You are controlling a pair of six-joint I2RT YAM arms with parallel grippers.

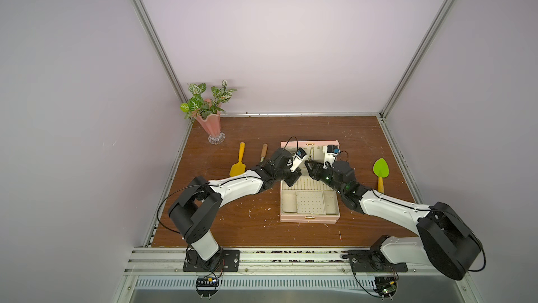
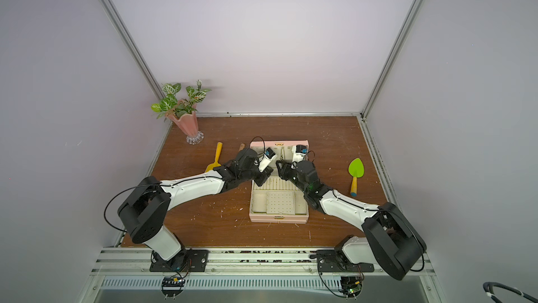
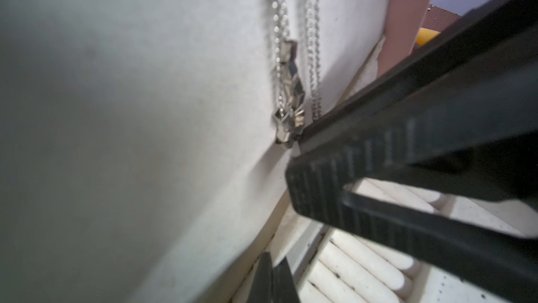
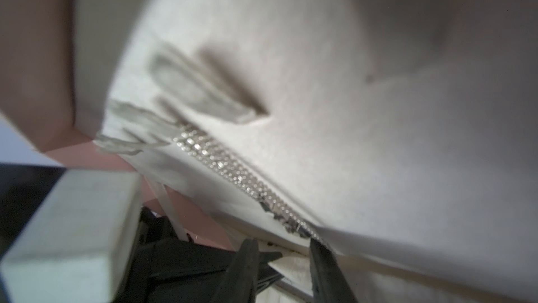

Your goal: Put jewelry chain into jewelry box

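The pink-and-cream jewelry box [image 1: 309, 219] stands unfolded on the table, square to its front edge. Inside its lid, a silver chain [image 4: 221, 160] hangs from pale hooks [image 4: 204, 87]. Faceted dark-silver pieces [image 3: 288, 98] dangle at its lower end. My right gripper is part open at the chain's bottom; the strands reach one finger [image 4: 322, 272], and whether they touch it I cannot tell. My left gripper is shut beneath the lid panel, nothing showing between its tips. Right gripper fingers [image 3: 330, 174] cross the left wrist view close by.
Both arms lean over the box from opposite sides, their grippers close together. A yellow spatula [image 1: 238, 164] and a wooden handle [image 1: 264, 150] lie left, a green trowel [image 1: 381, 168] right. A potted plant [image 1: 210, 122] stands back left. The back right table is free.
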